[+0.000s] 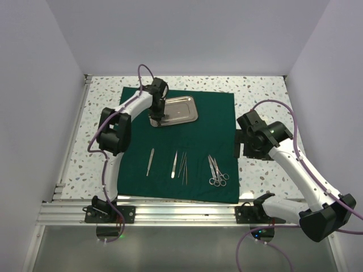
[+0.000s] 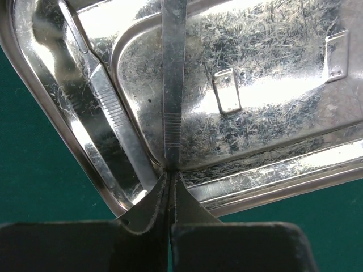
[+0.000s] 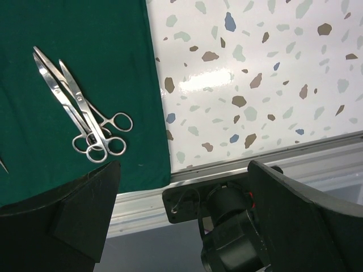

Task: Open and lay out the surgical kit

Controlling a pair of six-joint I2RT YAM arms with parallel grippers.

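The metal tray point(image 1: 190, 110) lies on the green cloth, toward its far side. In the left wrist view, a flat metal handle point(image 2: 173, 85) stretches away from the tips of my left gripper. Those fingers are shut and meet at the handle's end; whether they pinch it is hidden. A second scalpel handle point(image 2: 116, 113) rests along the tray's left channel. Laid out on the cloth are a slim handle point(image 1: 150, 162), a scalpel point(image 1: 174, 165), thin tweezers point(image 1: 185, 169) and several scissor-like tools point(image 3: 85, 110). My right gripper is open and empty, right of the cloth.
Bare green cloth point(image 1: 207, 136) lies between the tray and the laid-out tools. Speckled tabletop point(image 3: 227, 85) is clear beside the cloth on the right. A metal rail point(image 1: 187, 209) runs along the near edge.
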